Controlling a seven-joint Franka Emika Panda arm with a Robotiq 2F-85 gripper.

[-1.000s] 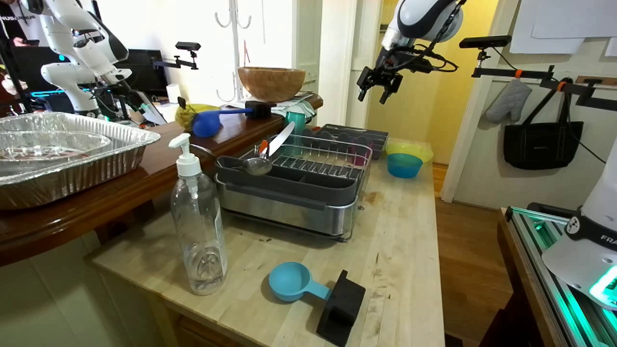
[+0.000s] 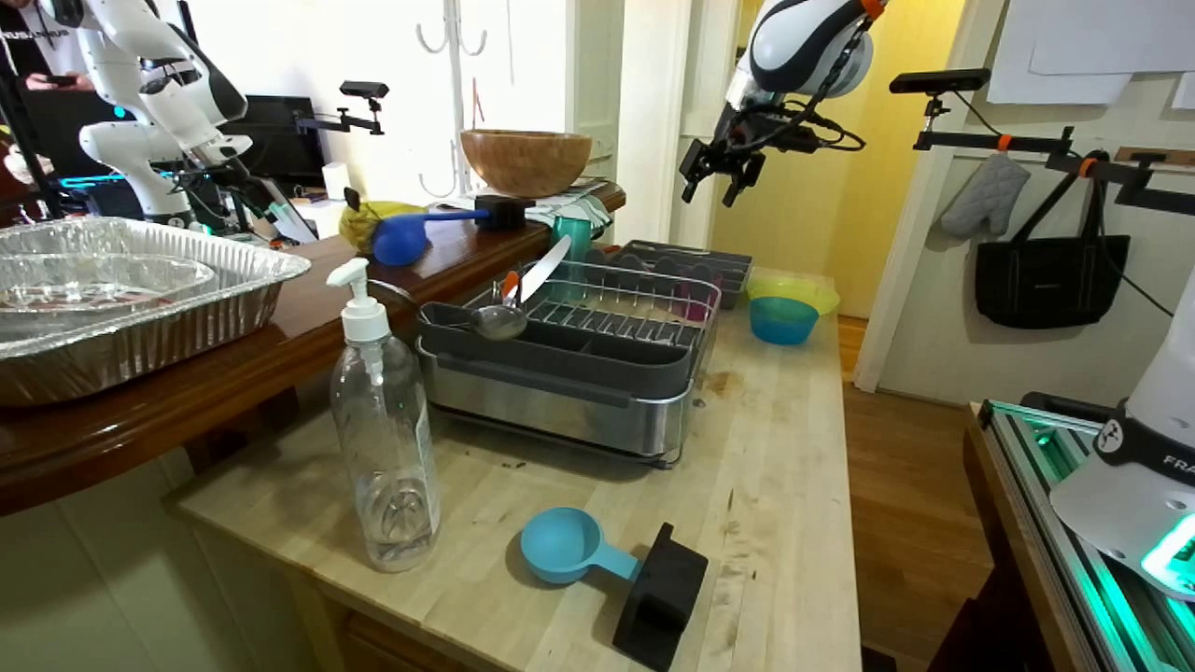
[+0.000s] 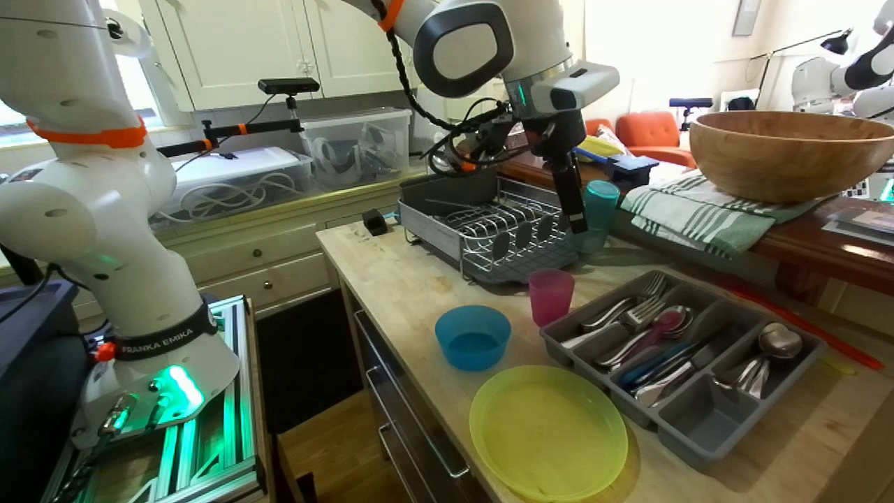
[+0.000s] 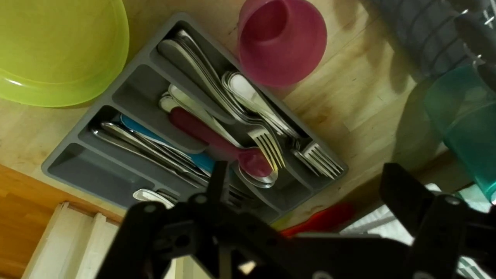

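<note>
My gripper [image 2: 708,197] hangs high over the far part of the counter, its fingers spread and nothing between them. From the wrist view, the grey cutlery tray [image 4: 88,182] lies below with forks [image 4: 266,142], knives and spoons in its compartments; a dark red spoon [image 4: 204,132] is among them. Beside the tray stands a pink cup [image 4: 302,44], with a yellow plate [image 4: 60,51] on the other side. A teal cup [image 3: 600,205] stands at the dish rack [image 3: 536,243]. In exterior view 2, a blue bowl [image 3: 473,360] sits near the yellow plate.
A wooden bowl [image 2: 524,162] and a striped towel [image 3: 704,209] rest on the raised ledge. A pump bottle [image 2: 386,459] and a blue scoop [image 2: 562,545] occupy the near counter. Bare counter [image 2: 773,448] runs along the right of the rack.
In exterior view 1 my arm and gripper have shifted a little left and slightly down. The objects on the counter look unmoved.
</note>
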